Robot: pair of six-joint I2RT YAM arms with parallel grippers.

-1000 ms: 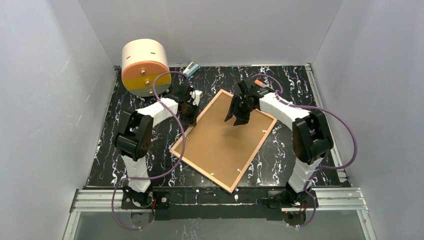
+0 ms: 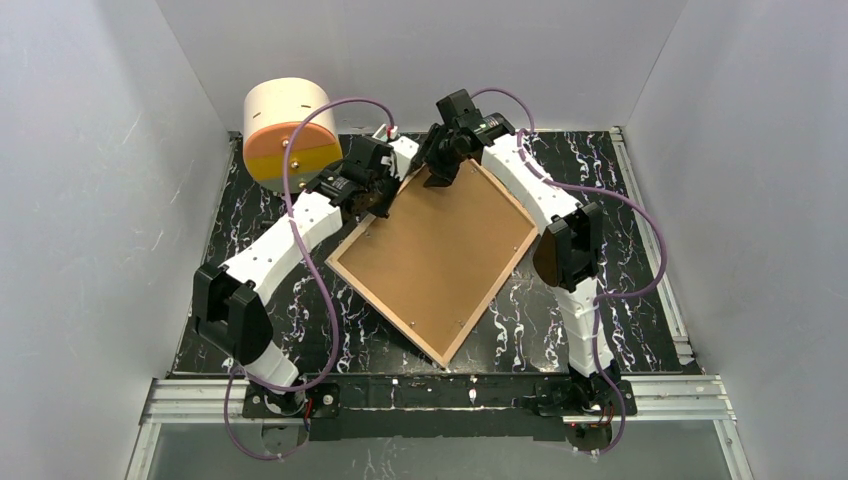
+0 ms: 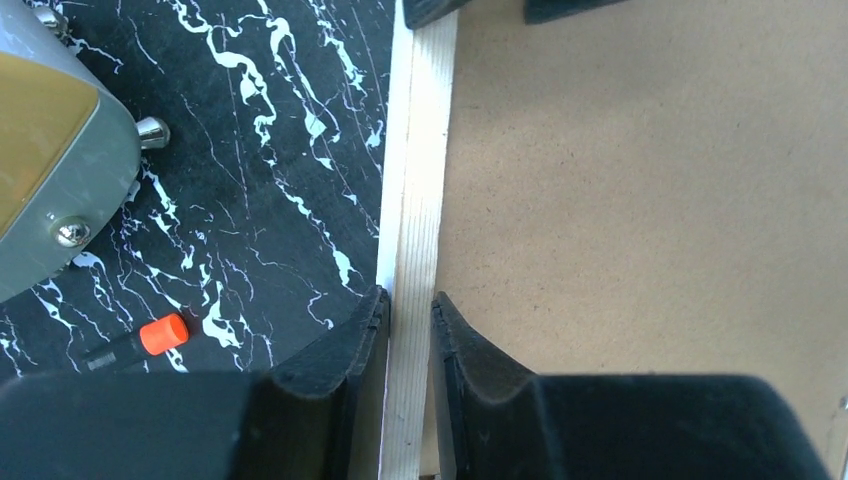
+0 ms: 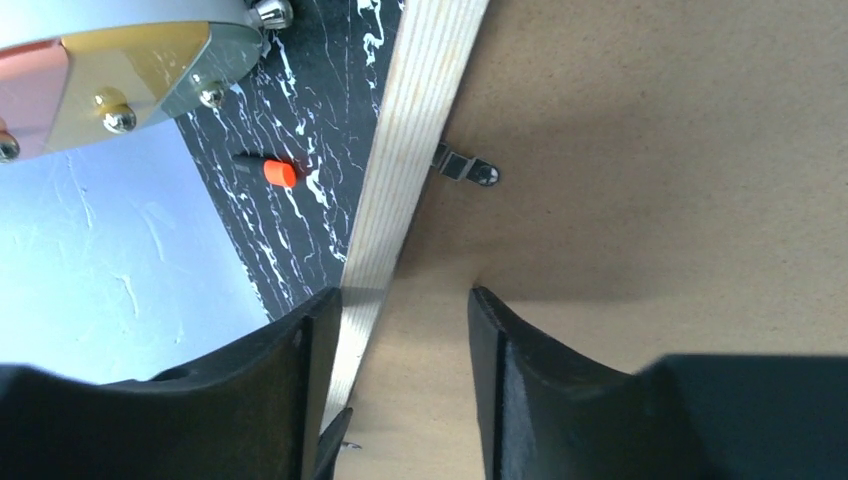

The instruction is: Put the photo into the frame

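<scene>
The wooden frame (image 2: 386,313) is held up at an angle off the table, its brown backing board (image 2: 440,250) facing up. Its upper-left rail (image 3: 420,150) runs between the fingers of my left gripper, which are closed in against both sides of the wood. Over the upper part of the board hovers my right gripper, fingers apart. One right fingertip (image 4: 330,305) overlaps that rail in view, the other is above the board, and nothing is gripped. A small dark metal clip (image 4: 465,167) sticks out from the rail. No separate photo can be made out.
A round cabinet (image 2: 290,130) with coloured drawers stands at the back left, close to the left arm. On the dark marbled table beside it lies an orange-capped pen (image 3: 165,335). Bare table (image 2: 610,260) extends right of the frame.
The frame has shifted up and to the left, along with my left gripper on its rail. My right gripper has also moved left and back, closer to the left one.
</scene>
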